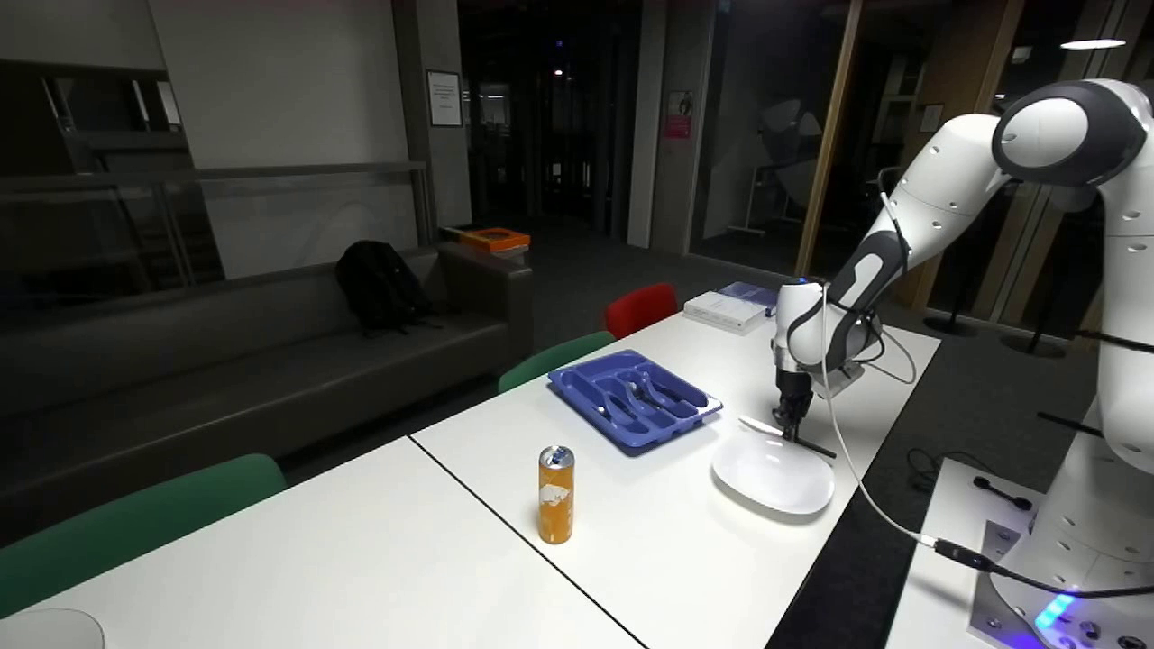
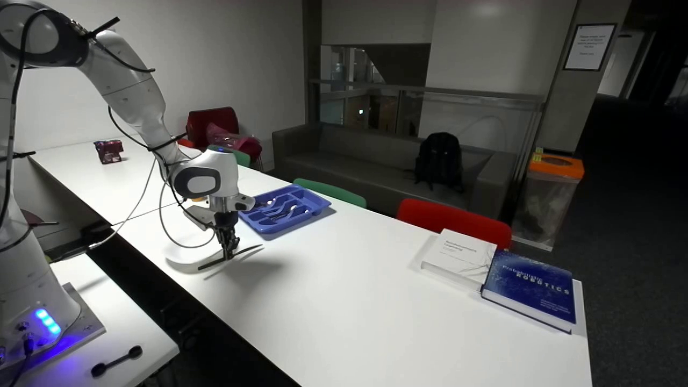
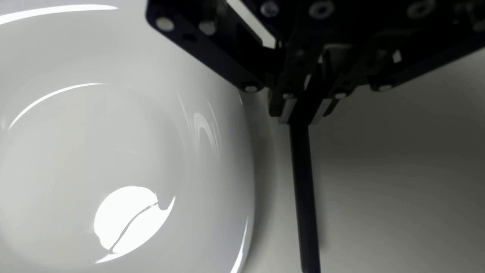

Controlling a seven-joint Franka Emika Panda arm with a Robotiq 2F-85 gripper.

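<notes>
A knife with a long black handle and a pale blade lies roughly level along the side of the white plate. My gripper points down and is shut on the knife near its middle. In the wrist view the handle runs down from between the fingers, just outside the plate's curved rim, with a narrow gap between them. The second exterior view shows the gripper low over the table, the knife reaching out on both sides. A thin shadow lies close below it; whether it touches the table I cannot tell.
A blue cutlery tray with several utensils sits beyond the plate. An orange can stands upright nearer the table's middle. Two books, one white and one blue, rest at the far end. Between books and plate the table is bare.
</notes>
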